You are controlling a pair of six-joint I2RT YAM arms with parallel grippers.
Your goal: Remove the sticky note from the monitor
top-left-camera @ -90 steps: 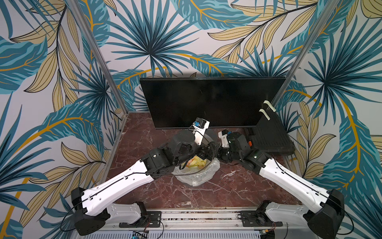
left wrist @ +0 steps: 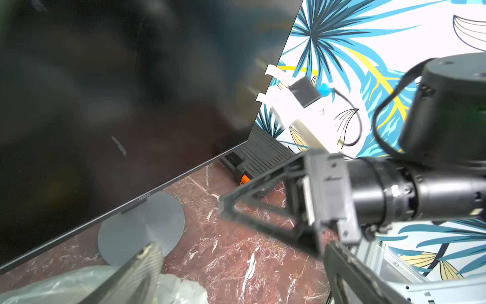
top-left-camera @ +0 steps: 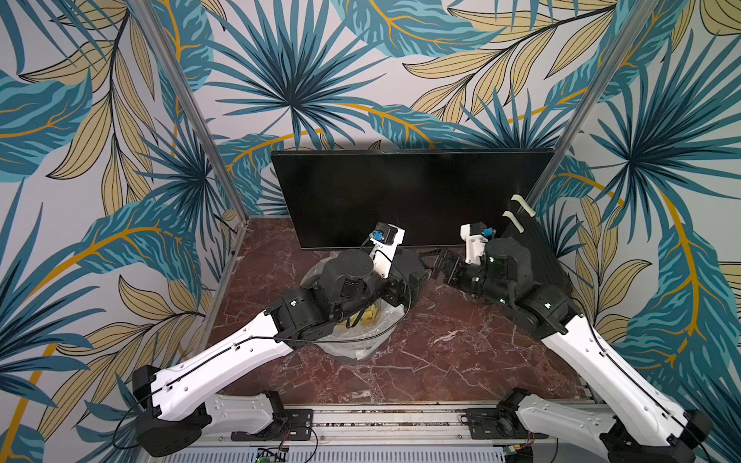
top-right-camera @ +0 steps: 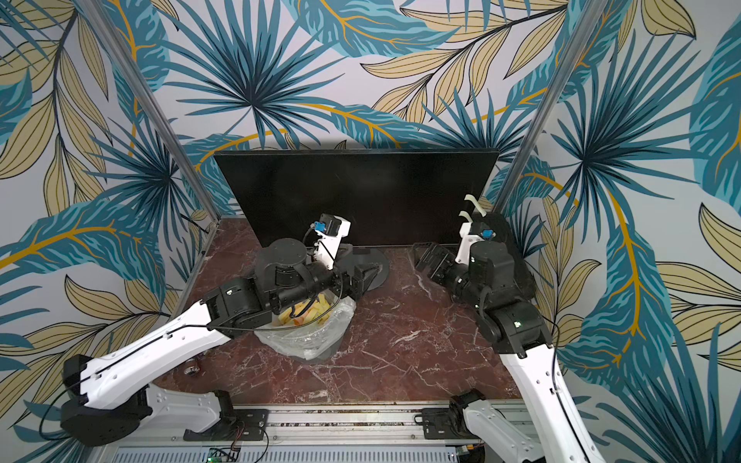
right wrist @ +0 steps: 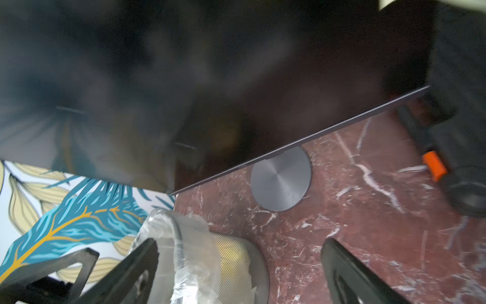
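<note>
The black monitor (top-left-camera: 401,193) stands at the back of the marble table. Two pale strips (top-left-camera: 522,205) stick out at its right edge; whether these are sticky notes I cannot tell. A lined bin (top-right-camera: 308,339) with yellow paper inside stands below my left gripper (top-right-camera: 361,277). That gripper hovers over the bin's right side, open in the left wrist view. My right gripper (top-right-camera: 428,258) hangs right of the bin, in front of the monitor's lower right area. Its fingers stand apart in the right wrist view, nothing between them.
A dark ridged case (left wrist: 265,147) with an orange part sits at the right beside the monitor. The monitor's round base (right wrist: 281,179) rests on the table. The table's front middle is mostly clear.
My right arm has swung up and rightward, away from the bin and my left gripper. The bin looks shifted slightly left since a second ago. My left arm has moved only slightly.
</note>
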